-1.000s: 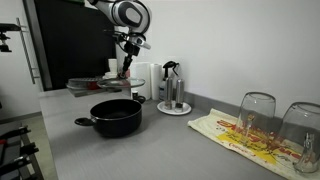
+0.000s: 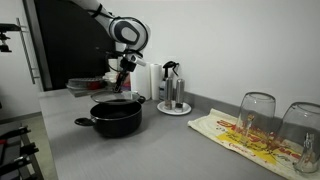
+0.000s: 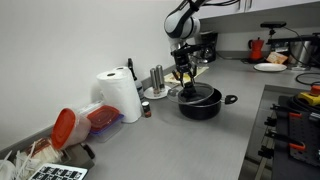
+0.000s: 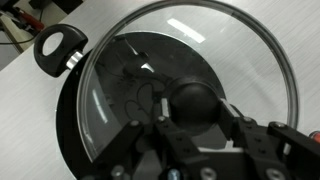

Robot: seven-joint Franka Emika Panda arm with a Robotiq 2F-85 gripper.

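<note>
A round glass lid (image 4: 262, 62) with a black knob (image 4: 195, 101) hangs from my gripper, which is shut on that knob. Below it stands a black pot (image 2: 118, 120) with two side handles, open side up. In exterior view 2 the lid (image 3: 189, 94) looks tilted and is set off to one side of the pot (image 3: 213, 108). From the wrist, part of the pot's dark inside (image 4: 72, 128) shows beyond the lid's rim, and the rest is seen through the glass. Whether the lid's edge touches the pot's rim I cannot tell.
A plate with tall shakers (image 2: 174, 97) and a paper towel roll (image 3: 119, 95) stand near the wall. Upturned glasses (image 2: 256, 112) sit on a yellow cloth (image 2: 222, 128). The grey counter (image 2: 185, 150) in front of the pot is clear.
Over the last second my gripper has come down with the lid, drifting slightly left in exterior view 1, and the lid is now lower over the pot. The pot has stayed put.
</note>
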